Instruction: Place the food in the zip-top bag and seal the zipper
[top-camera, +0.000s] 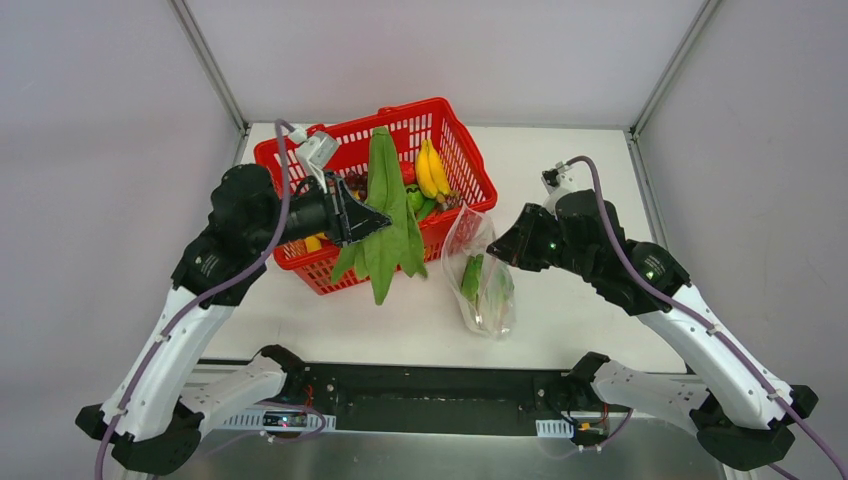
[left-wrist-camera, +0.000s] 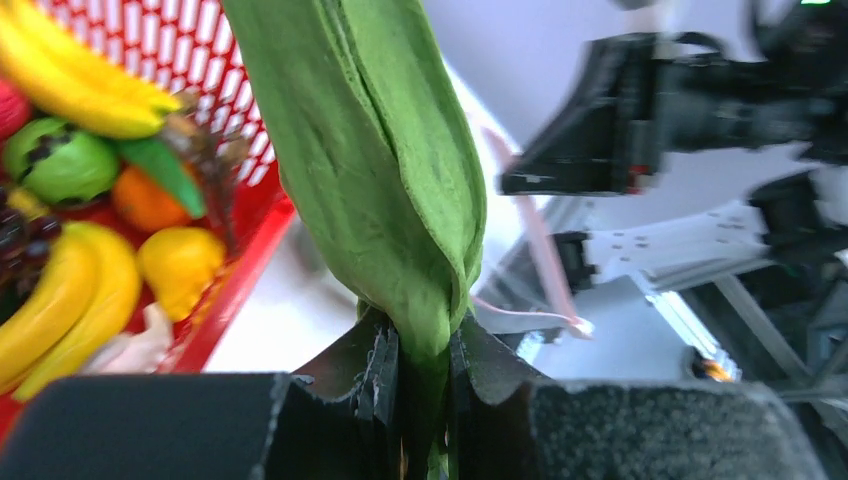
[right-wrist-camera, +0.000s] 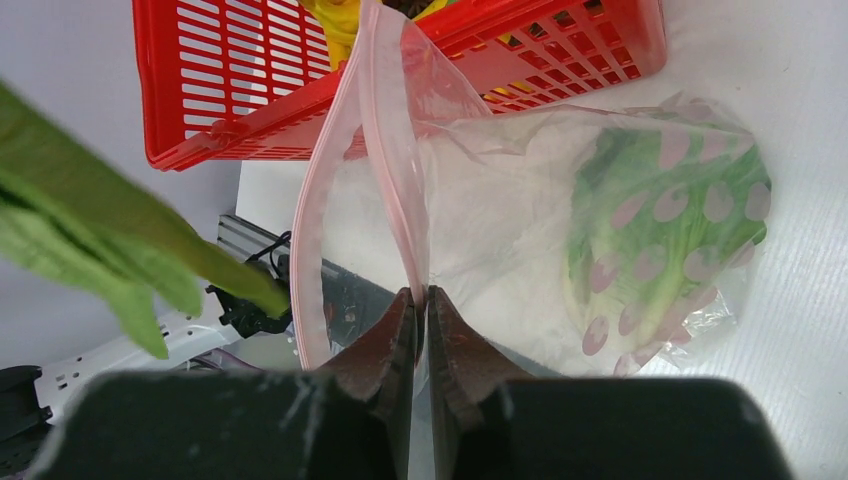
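Observation:
My left gripper (top-camera: 388, 222) is shut on a bundle of long flat green leaves (top-camera: 385, 180), held up over the basket's front side. In the left wrist view the leaves (left-wrist-camera: 380, 160) run up from between the fingertips and hide part of the scene. The clear zip top bag (top-camera: 462, 235) stands open-mouthed on the table, a leafy green vegetable (right-wrist-camera: 665, 220) lying inside at its bottom. At the bag's rim (right-wrist-camera: 385, 170), my right gripper has its fingertips closed together with the edge pinched between them.
A red basket (top-camera: 350, 285) of bananas (top-camera: 431, 172), a green pepper (left-wrist-camera: 60, 162) and other produce stands behind and left of the bag, close to its mouth. The table's front and right areas are clear.

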